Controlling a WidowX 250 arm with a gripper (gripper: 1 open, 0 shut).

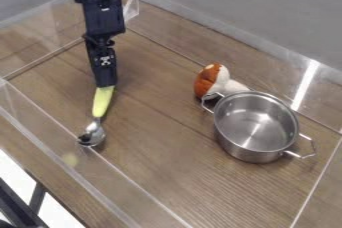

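Note:
The black gripper (104, 77) hangs low at the left of the table, just above the far end of a pale yellow-green handle (102, 101) of a utensil. The utensil's metal head (91, 134) points toward the front. The gap between the fingers is too small to make out clearly, and whether they touch the handle cannot be told.
A steel pot (254, 124) with two handles stands at the right. Behind its left side lies an orange-and-white object (211, 78). Clear walls border the wooden table (181, 172), whose middle and front are free.

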